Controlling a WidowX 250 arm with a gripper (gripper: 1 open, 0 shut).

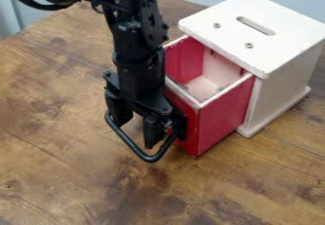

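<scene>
A white wooden cabinet [277, 48] stands at the right with a red drawer [222, 115] pulled out to the left, its pale inside empty. The black gripper [150, 132] is low at the drawer's front, left of it, with a dark curved bar at its lower side. Whether its fingers are open or shut is unclear against the dark body, as is whether they touch the drawer.
The wooden table [70, 172] is bare to the left and in front. A pale wall runs along the back.
</scene>
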